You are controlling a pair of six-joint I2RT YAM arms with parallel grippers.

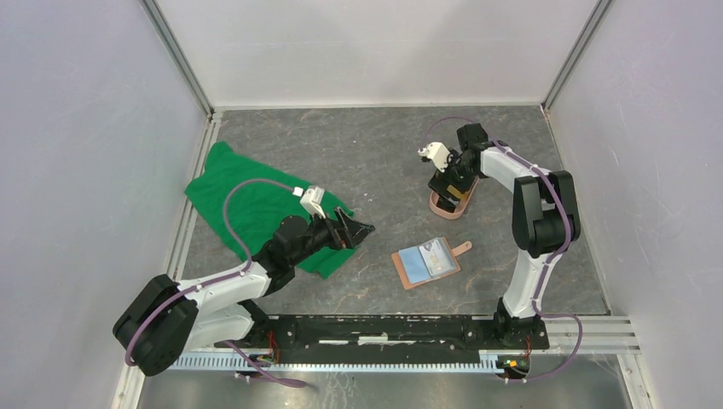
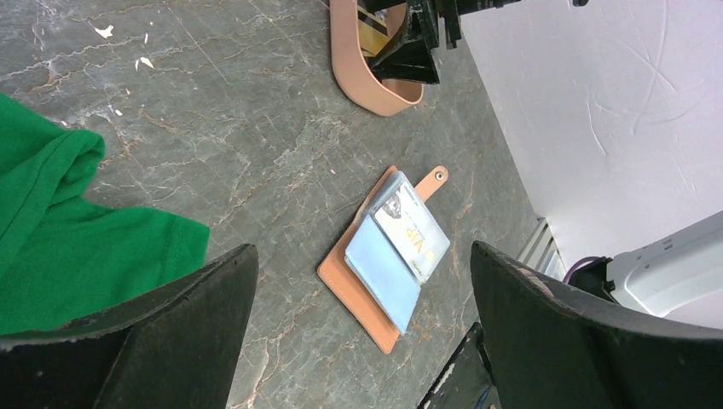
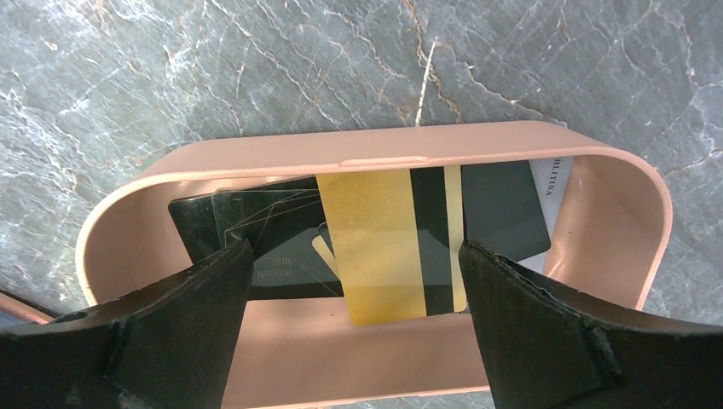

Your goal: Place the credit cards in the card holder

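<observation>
Several overlapping credit cards lie in a pink oblong tray (image 3: pixel 341 362): black ones (image 3: pixel 281 247), a gold-banded one (image 3: pixel 375 247) and a pale one (image 3: pixel 554 183) partly covered at one end. My right gripper is over this tray, its fingers apart, with the cards visible between its fingers but not gripped. The card holder (image 2: pixel 351 285) lies unfolded on the table, brown outside with clear and pale blue pockets and a snap strap. In the top view my left gripper (image 1: pixel 362 232) stands open and empty, left of the holder (image 1: pixel 426 262).
A green cloth (image 1: pixel 247 200) lies crumpled beneath the left arm. White walls (image 1: pixel 656 153) bound the table on the right, left and back. Bare grey tabletop (image 1: pixel 358 145) stretches between the cloth and the tray.
</observation>
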